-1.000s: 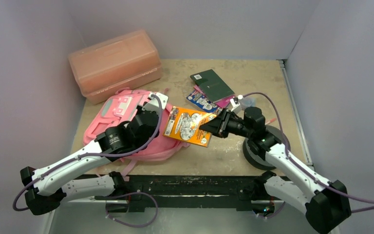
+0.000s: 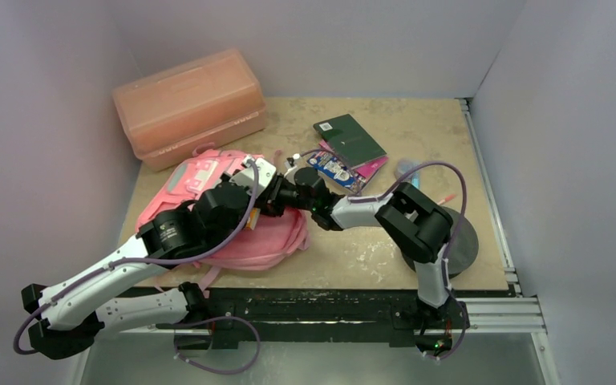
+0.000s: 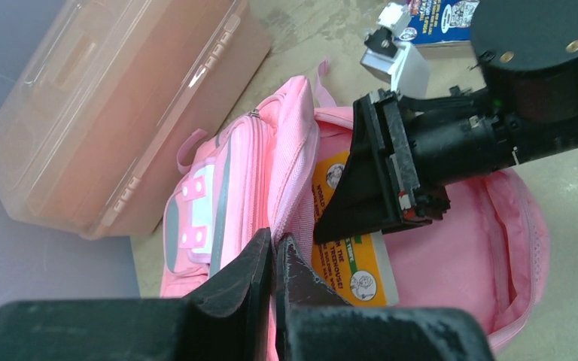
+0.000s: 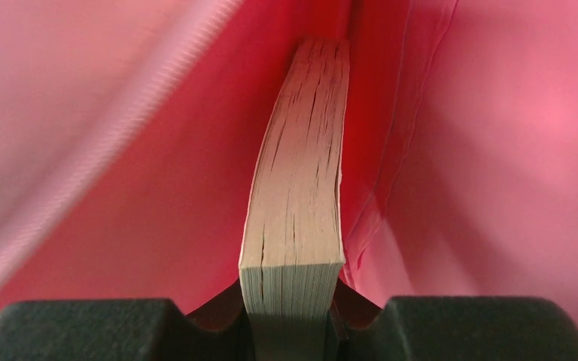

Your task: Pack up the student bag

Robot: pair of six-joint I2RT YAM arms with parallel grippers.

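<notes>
The pink bag [image 2: 249,249] lies on the table with its mouth held apart. My left gripper is shut on the bag's upper edge, pulling that flap up. Inside the mouth sits the orange book [image 3: 367,263], partly hidden by the right gripper. In the right wrist view, the right gripper grips the book's near end, and the page block [image 4: 301,158] runs deep between the pink walls. Farther back, a blue book [image 2: 333,168], a pink book [image 2: 373,166] and a dark green book [image 2: 349,138] lie overlapping on the table.
A closed translucent orange box [image 2: 192,104] stands behind the bag at the far left. To the right are a round grey object [image 2: 461,245], a blue item [image 2: 415,181] and a small reddish stick [image 2: 447,199]. Open table lies between the bag and the round object.
My right gripper has moved left with the orange book, from beside the bag into its mouth. The left gripper stays at the bag's edge, with only a slight shift.
</notes>
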